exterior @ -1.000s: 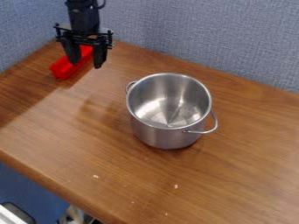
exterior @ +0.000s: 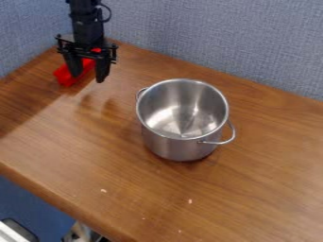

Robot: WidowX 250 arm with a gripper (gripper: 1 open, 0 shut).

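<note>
My black gripper (exterior: 87,64) hangs at the back left of the table, over a red object (exterior: 67,76) that lies there and is partly hidden behind it. Whether the fingers are open or shut, and whether they touch the red object, I cannot tell. A large steel pot (exterior: 183,118) with two side handles stands upright at the centre right, apart from the gripper.
The wooden table (exterior: 127,189) is clear in front and to the right. Padded grey-blue walls (exterior: 240,38) border it at the back and left. The table's front left edge drops to a blue floor.
The gripper has shifted a little to the left over the red object, which now shows less behind it. The pot has not moved.
</note>
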